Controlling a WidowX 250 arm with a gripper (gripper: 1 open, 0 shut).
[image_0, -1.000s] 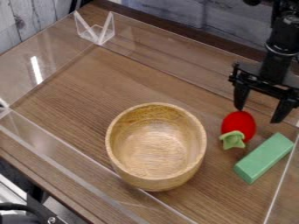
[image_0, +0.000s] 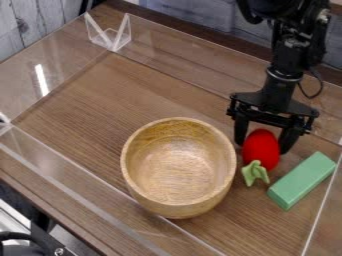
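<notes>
The black gripper (image_0: 269, 134) is lowered over a red object with a green top (image_0: 263, 150), resembling a toy strawberry or pepper, with its fingers around or just above the red part's upper end. The gripper is open; whether the fingers touch the object cannot be told. The green top points toward the front, beside a large tan bowl (image_0: 135, 144).
A green block (image_0: 302, 182) lies close by at the lower right. The wooden table (image_0: 87, 105) is clear across the left and back. A small clear plastic item (image_0: 108, 33) stands at the upper left.
The arm has moved leftward and toward the front, down onto the red object, from the upper right. The red object appears slightly shifted.
</notes>
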